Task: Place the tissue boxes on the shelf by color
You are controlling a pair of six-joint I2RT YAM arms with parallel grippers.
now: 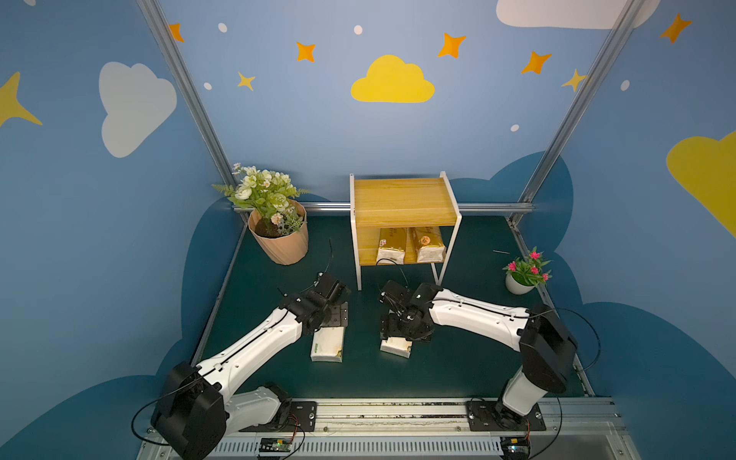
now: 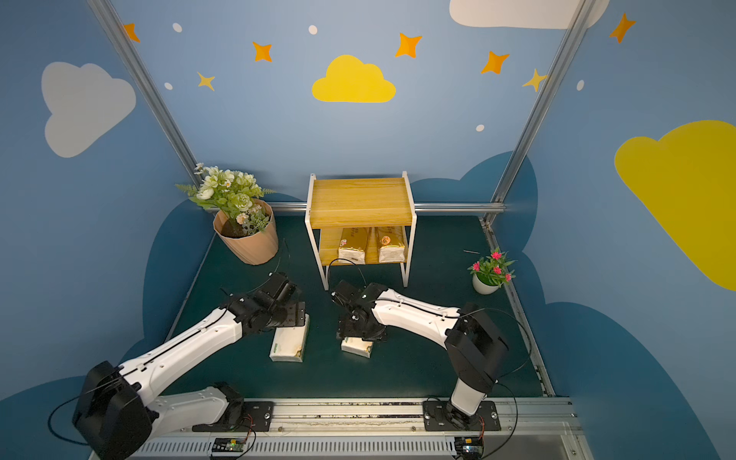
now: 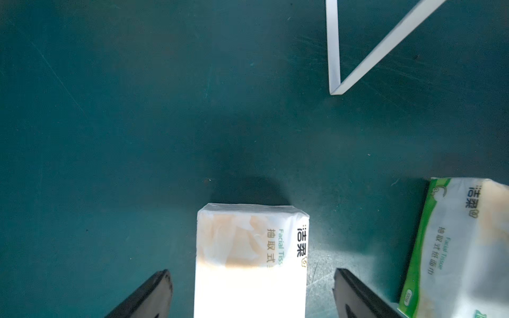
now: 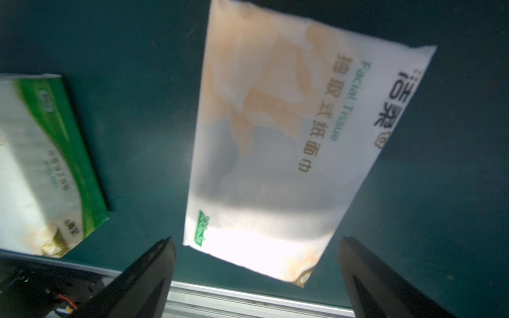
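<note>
Two brown-gold tissue packs, the left one [image 1: 391, 243] and the right one [image 1: 427, 243], rest side by side on the lower board of the wooden shelf [image 1: 402, 201]. Two white packs lie flat on the dark green table. The left white pack [image 3: 250, 286] sits between the spread fingertips of my open left gripper. Over the right white pack [image 4: 286, 153] stands my open right gripper, the pack lying slightly tilted in the wrist view, its near end between the fingers without visible contact. In the top views the arms hide the back ends of both white packs.
The shelf's top board [image 2: 360, 201] is bare. A large flower pot [image 1: 282, 239] stands at the back left, a small pink-flowered pot [image 1: 519, 282] at the right. Open table lies left and right of the shelf's legs.
</note>
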